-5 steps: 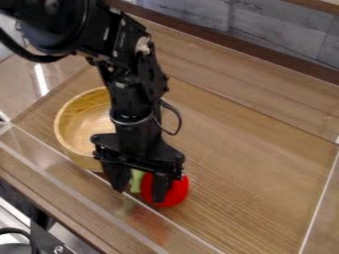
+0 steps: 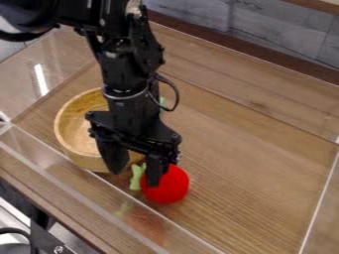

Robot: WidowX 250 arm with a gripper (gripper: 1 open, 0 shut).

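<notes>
My black gripper (image 2: 133, 157) hangs low in the centre, just above and to the left of a red round object (image 2: 169, 187) with a green part (image 2: 138, 175) at its left, resembling a tomato or strawberry. One finger overlaps the red object's upper left; whether they touch, and whether the fingers are open or shut, I cannot tell. A tan bowl (image 2: 74, 123) sits behind the arm at the left, partly hidden by it.
The wooden table (image 2: 259, 149) is clear to the right. A grey tiled wall (image 2: 279, 40) runs along the back. A small green item behind the arm is mostly hidden.
The gripper has risen a little, uncovering more of the red object, which stays at about the same place on the table.
</notes>
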